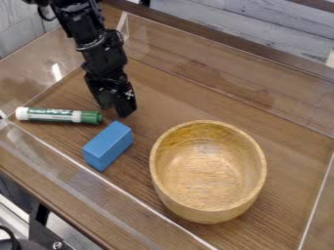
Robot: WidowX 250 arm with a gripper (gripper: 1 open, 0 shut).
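Observation:
The black robot gripper [115, 98] hangs from the upper left, its fingertips low over the wooden table just above and right of a green-and-white cylindrical tube [58, 115]. A blue block [108, 145] lies below it, nearer the front. Whether anything sits between the dark fingers is hard to make out.
A large yellow oval bowl [208, 171] takes up the lower right. The wooden table [235, 68] is otherwise bare at the back and right. The table's front-left edge runs along the bottom left.

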